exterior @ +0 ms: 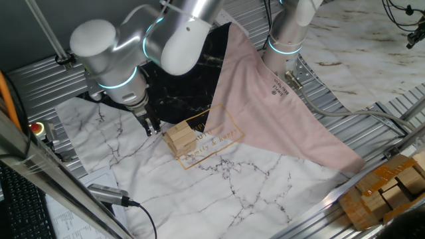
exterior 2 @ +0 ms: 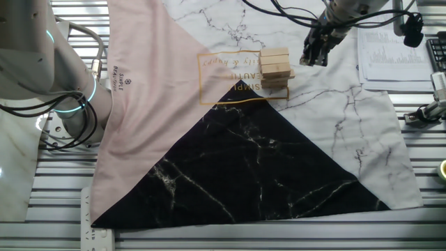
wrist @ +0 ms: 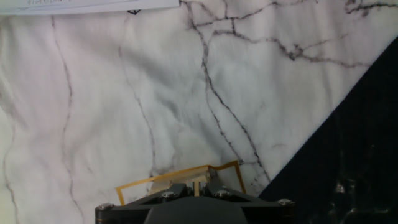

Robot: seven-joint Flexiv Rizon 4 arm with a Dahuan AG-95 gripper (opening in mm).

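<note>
A small stack of light wooden blocks (exterior: 179, 138) sits on the white marbled part of the cloth, over its gold-framed lettering. In exterior view 2 the same stack (exterior 2: 275, 64) has several layers, some jutting out unevenly. My gripper (exterior: 154, 131) points down beside the stack, apart from it. The second exterior view puts the gripper (exterior 2: 315, 57) across a short gap of white cloth from the blocks. In the wrist view the gripper looks shut, its fingertips close together with nothing evident held. Part of a wooden block (wrist: 180, 179) shows behind them, mostly hidden.
The cloth has a pink part (exterior: 265, 126) and a black part (exterior 2: 244, 167). A taped box with wooden blocks (exterior: 388, 192) stands at the right edge. My own arm (exterior: 287, 50) rises behind the cloth. Papers (exterior 2: 394, 59) lie beyond the gripper.
</note>
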